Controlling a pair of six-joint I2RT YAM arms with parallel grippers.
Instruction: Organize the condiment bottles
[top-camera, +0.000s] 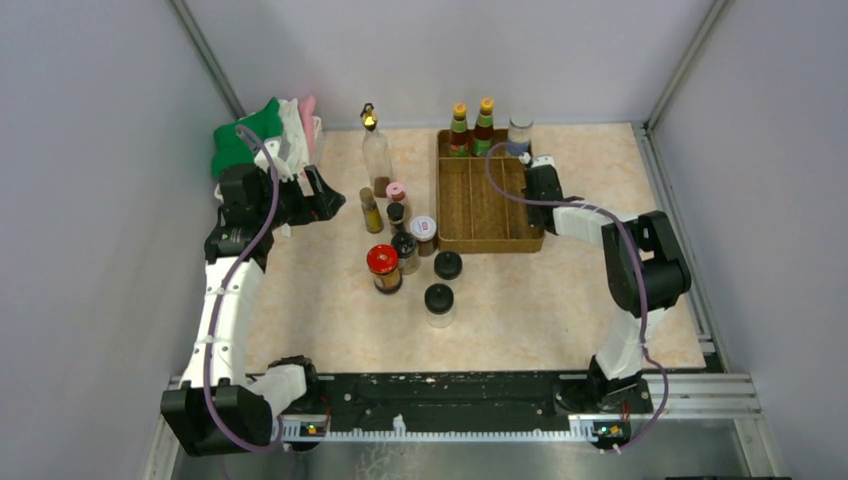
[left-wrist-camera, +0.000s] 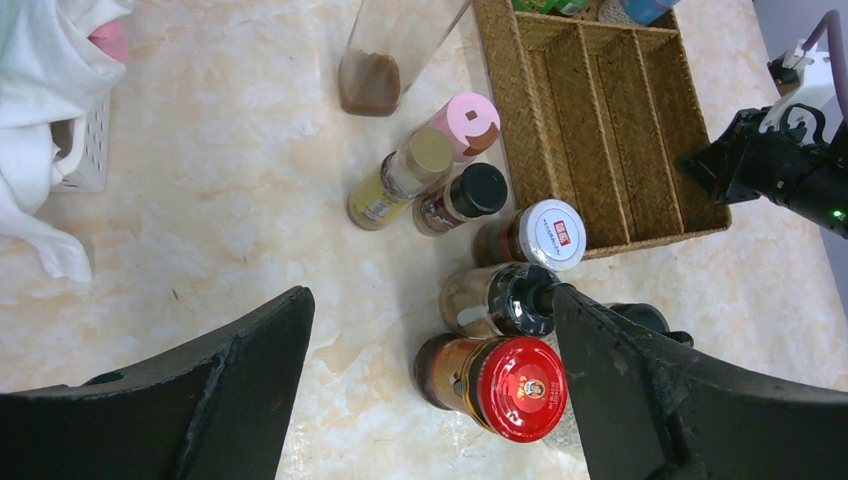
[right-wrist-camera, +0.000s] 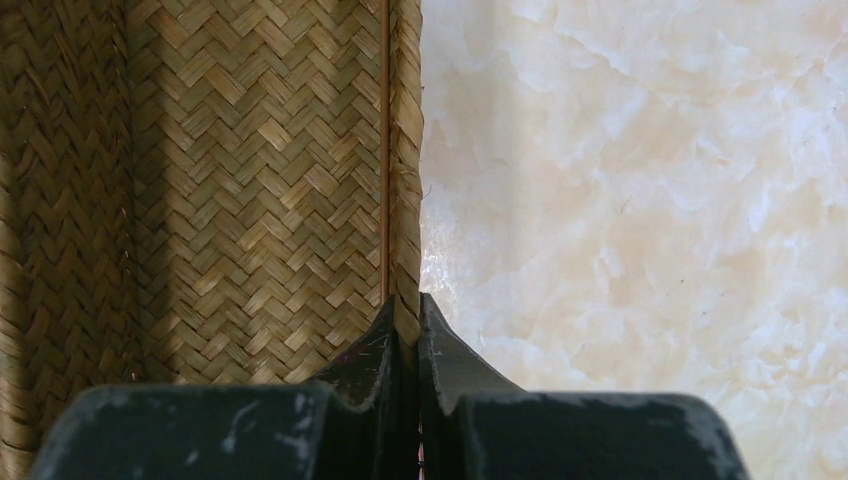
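The woven tray (top-camera: 490, 245) stands right of centre, nearly square to the table. My right gripper is shut on the rim of its right wall. Two yellow-capped sauce bottles (top-camera: 484, 128) and a white-lidded jar (top-camera: 519, 136) stand in its back section; the front compartments are empty. Left of the tray are a red-lidded jar (left-wrist-camera: 521, 390), a white-lidded brown jar (left-wrist-camera: 553, 235), a pink-capped bottle (left-wrist-camera: 468, 126), a gold-capped bottle (left-wrist-camera: 427, 155), a small black-capped bottle (left-wrist-camera: 477, 190) and black-lidded jars (top-camera: 439, 300). My left gripper hangs open and empty, left of them.
A tall clear bottle (top-camera: 376, 155) stands behind the group. At the back left is a white basket (left-wrist-camera: 90, 150) with cloths (top-camera: 255, 135). Bare table lies to the tray's right, and two black-lidded jars stand in front of its left end.
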